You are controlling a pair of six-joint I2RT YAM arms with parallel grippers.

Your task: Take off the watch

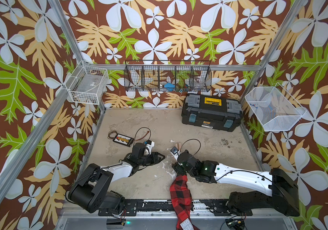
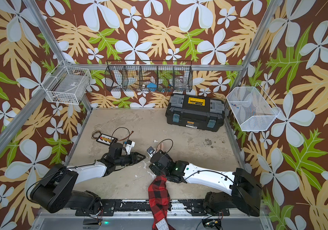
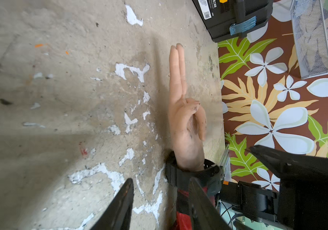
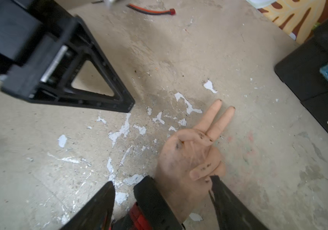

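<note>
The watch is a black strap (image 4: 154, 203) around the wrist of a mannequin hand (image 4: 185, 172), at the edge of a red-and-black plaid sleeve (image 1: 181, 191). In the left wrist view, the strap (image 3: 183, 176) circles the wrist, its right end rising beside the right gripper. My right gripper hangs over the wrist, its fingers spread to either side and holding nothing that shows. Left of the hand, my left gripper is open and empty. From above, the right gripper hides most of the hand and watch.
A black toolbox (image 1: 211, 113) stands at the back right. A small labelled device (image 1: 123, 139) with cables lies behind the left arm. Wire baskets (image 1: 167, 78) hang along the walls. Open table lies between the hand and the back wall.
</note>
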